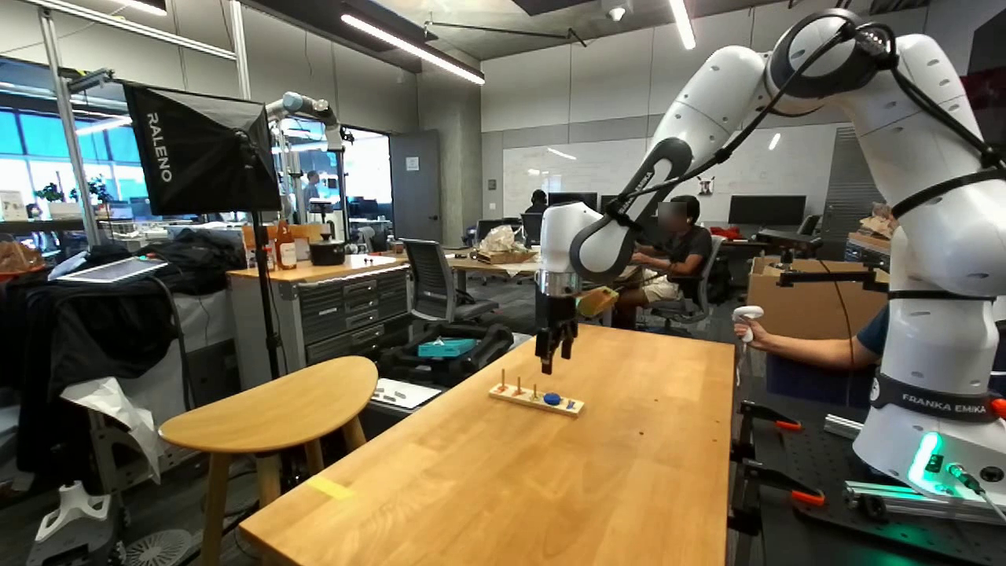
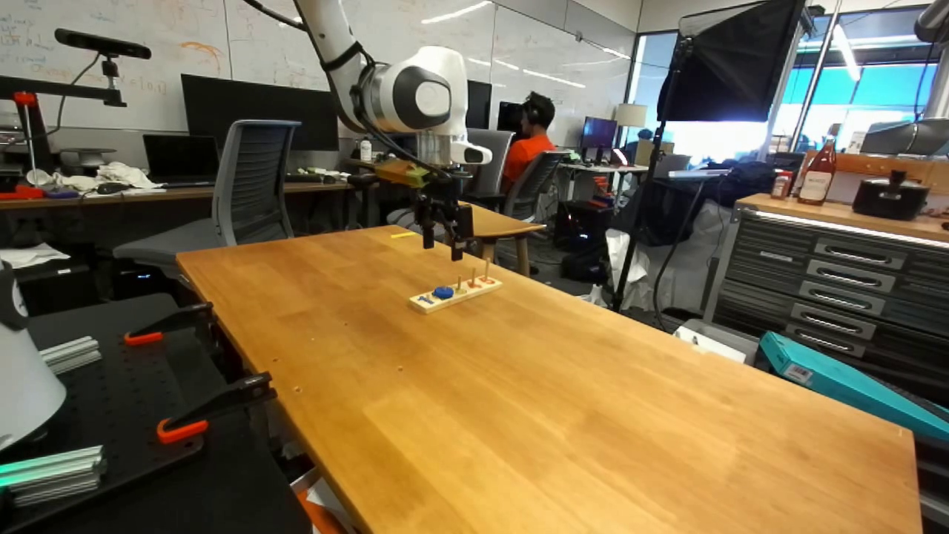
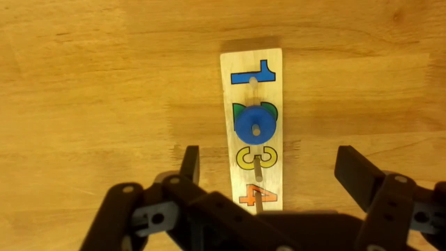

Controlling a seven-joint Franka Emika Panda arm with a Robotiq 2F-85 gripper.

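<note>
A narrow wooden peg board (image 3: 267, 92) with printed numbers 1 to 4 lies flat on the table, seen from above in the wrist view. One blue disc (image 3: 246, 121) sits around the peg at number 2. The pegs at 1, 3 and 4 look bare, and the board's far end is hidden behind the gripper body. My gripper is open above the board, its fingers (image 3: 191, 163) apart on either side of it with nothing between. In exterior view 1 the gripper (image 1: 556, 363) hangs over the board (image 1: 519, 395), clear of it.
The wooden table (image 1: 603, 490) is otherwise bare, with open room all around the board. Yellow tape (image 1: 330, 486) marks its left edge. Clamps (image 2: 209, 414) grip the table's edge on the robot's side. A stool (image 1: 273, 401) stands beside the table.
</note>
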